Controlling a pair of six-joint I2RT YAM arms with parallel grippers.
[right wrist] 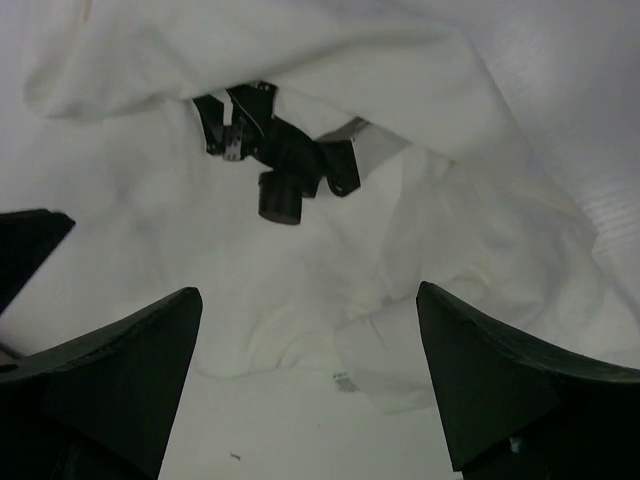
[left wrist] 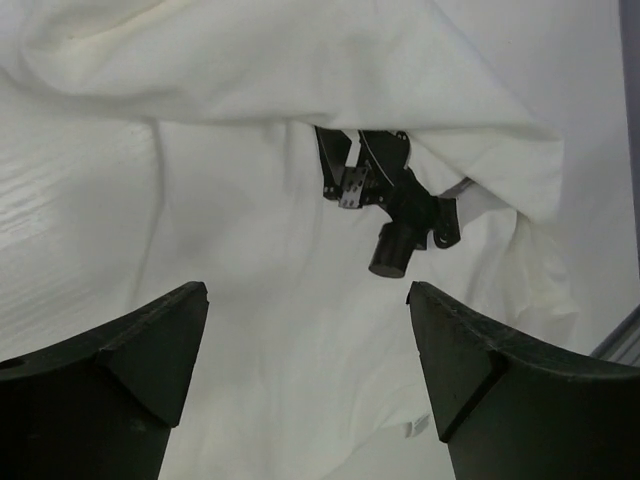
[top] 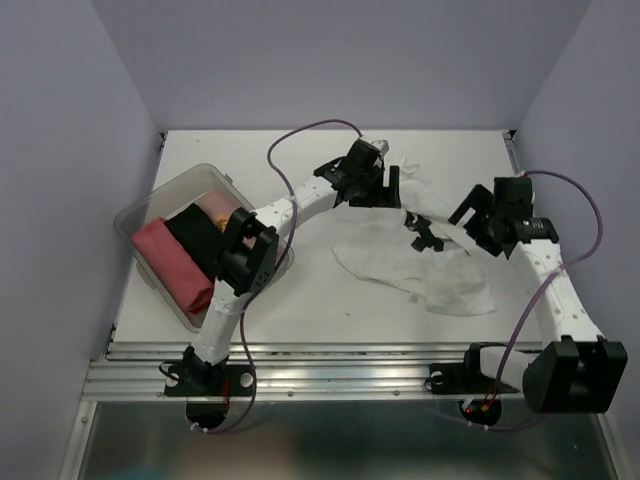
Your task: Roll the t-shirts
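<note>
A white t-shirt (top: 400, 258) with a black print lies spread on the table, its upper part folded over so that it partly covers the print (left wrist: 395, 195). At its left upper edge my left gripper (top: 394, 187) stands open, with nothing between its fingers. Over on the shirt's right side is my right gripper (top: 468, 222), open and empty as well. White cloth (right wrist: 290, 290) shows below and ahead of the right fingers in the right wrist view. A dark tip, probably of the other gripper, enters that view at the left edge.
A clear plastic bin (top: 150, 210) on the left contains rolled or folded cloths, among them a red one (top: 172, 262) and a black one (top: 197, 235). Bare white table (top: 310, 315) lies between bin and shirt.
</note>
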